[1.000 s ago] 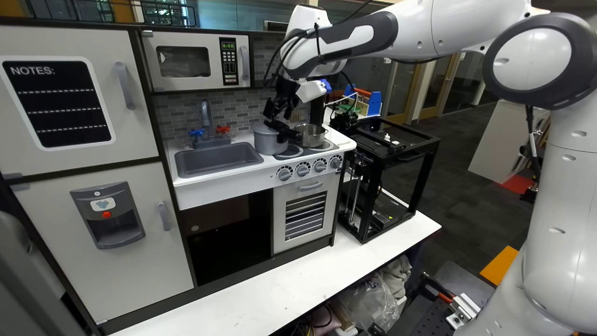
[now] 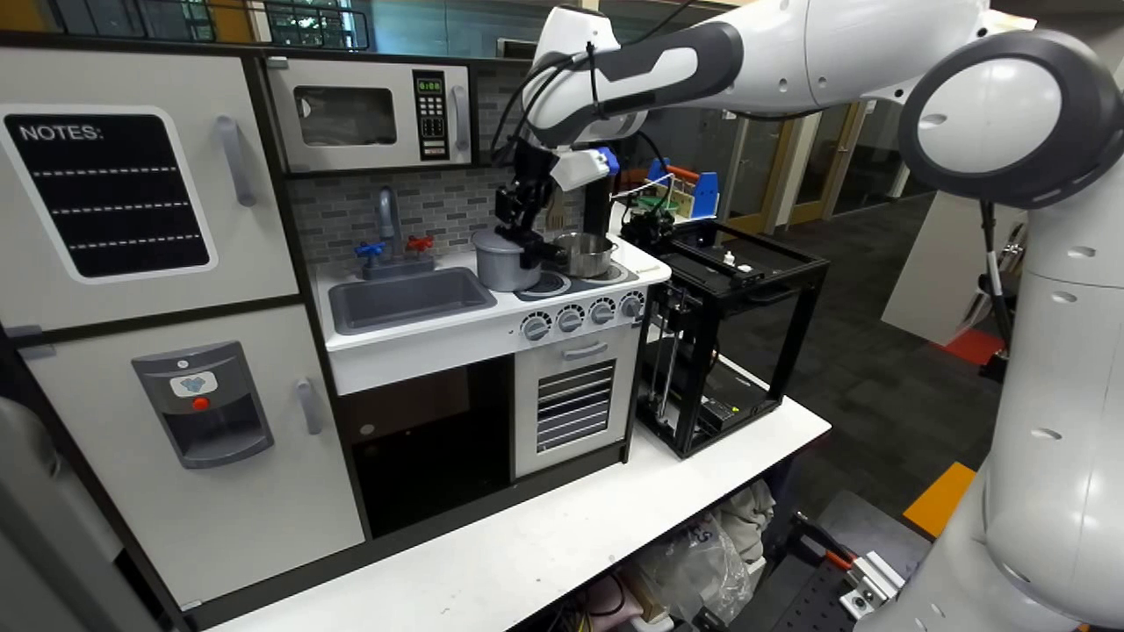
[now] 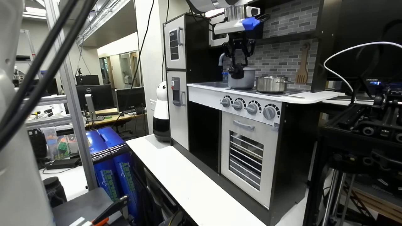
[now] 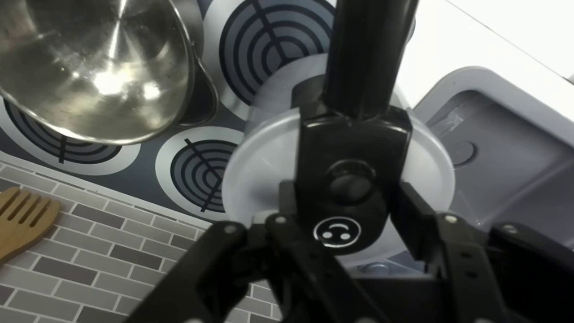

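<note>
A grey pot (image 2: 500, 262) stands on the left part of the stove, beside the sink. My gripper is above it, shut on a black long-handled item (image 4: 352, 145) with a smiley mark. One finger presses on each side of the item's broad head, which covers part of the pot's pale round top in the wrist view. The handle points out past the pot's edge, toward the stove front. Seen from the second exterior view, the gripper (image 3: 236, 67) hangs above the grey pot (image 3: 247, 78). Whether the item touches the pot is unclear.
An empty steel pot (image 4: 97, 70) sits close by on the stove. The grey sink (image 2: 411, 300) adjoins on the other side, with a faucet (image 2: 387, 216) behind. A wooden spatula (image 3: 302, 66) hangs at the tiled back wall.
The gripper and the black item have shifted slightly left. The grey pot has stayed in about the same spot, beside the sink.
</note>
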